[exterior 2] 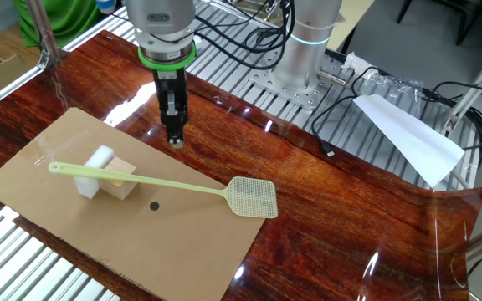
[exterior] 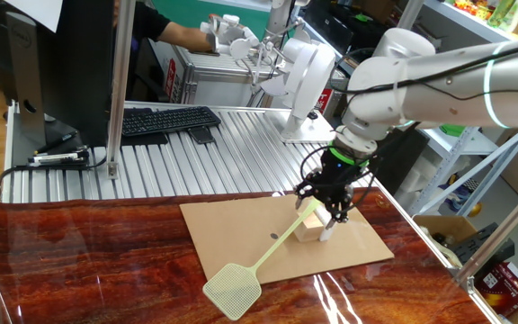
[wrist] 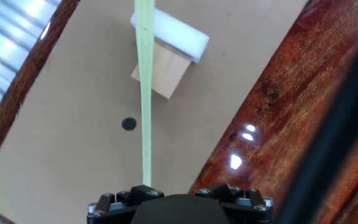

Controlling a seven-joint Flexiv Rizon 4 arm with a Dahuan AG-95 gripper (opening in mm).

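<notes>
A pale green fly swatter lies with its handle raised across a wooden block and a white block. Its mesh head reaches past the edge of the brown cardboard onto the dark table. In the wrist view the handle runs up the middle, over the wooden block and the white block. My gripper is open, its fingers spread wide at the bottom of that view with no object gripped. In exterior view 2 the gripper hangs above the table, apart from the swatter, on the robot-base side.
A black round spot marks the cardboard beside the blocks. The glossy wood-patterned table is clear right of the swatter. A white sheet and loose cables lie near the robot base. A keyboard sits on the slatted metal surface.
</notes>
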